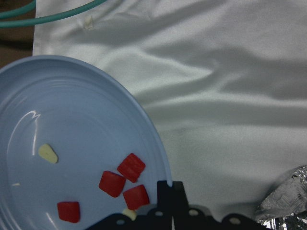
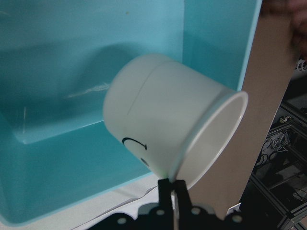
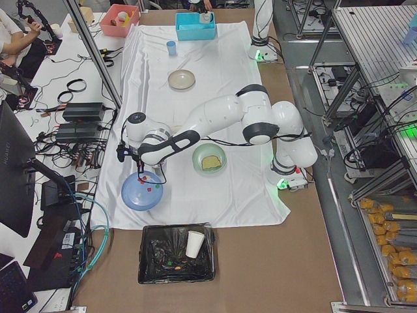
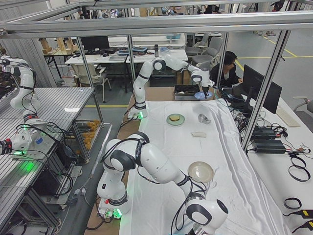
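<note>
A blue plate [image 3: 141, 195] [image 1: 81, 120] holds red squares [image 1: 136, 195] and pale bits [image 1: 48, 152]. My left gripper is at its right rim; whether it grips the rim is unclear. In the right wrist view, a white cup [image 2: 153, 105] with a drawn face lies tilted over a turquoise bin [image 2: 43, 182], with my right gripper shut on its rim.
A green plate [image 3: 201, 163] with a yellow piece, a beige plate [image 3: 181, 79], a blue cup [image 3: 171, 49] and crumpled foil [image 1: 285, 196] are on the white cloth. A black-lined tray [image 3: 176, 264] stands at the near end.
</note>
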